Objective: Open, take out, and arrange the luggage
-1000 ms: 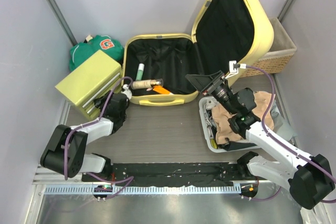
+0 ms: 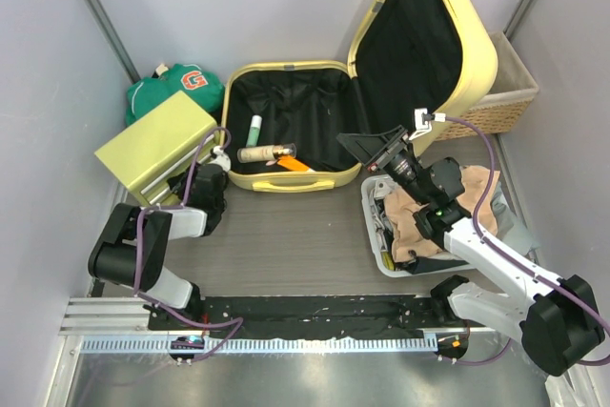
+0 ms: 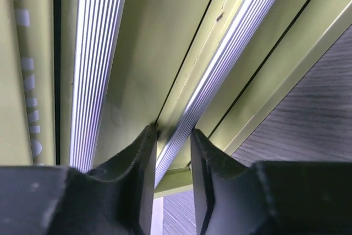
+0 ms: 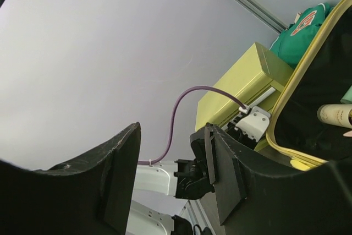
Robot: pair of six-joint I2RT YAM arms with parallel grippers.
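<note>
The yellow suitcase [image 2: 291, 183] lies open at the back, its lid [image 2: 474, 40] raised to the right. Inside its base are a light green tube [image 2: 254, 130], a cream bottle [image 2: 255, 153] and an orange item [image 2: 296, 165]. A yellow-green drawer box [image 2: 157, 140] sits at the left. In the left wrist view, the fingers of my left gripper are closed in from both sides on a ribbed silver handle [image 3: 220, 59] of that box. My right gripper stands open in the air before the suitcase, nothing between its fingers.
A white bin [image 2: 370, 221] of folded cloths and small items stands under the right arm. Behind the lid is a wicker basket [image 2: 507, 92]; a green bag [image 2: 162, 94] rests behind the drawer box. The front middle floor is bare.
The left gripper and drawer box have shifted slightly left, and the left elbow has swung right and up in the top view. The right arm and suitcase have stayed still.
</note>
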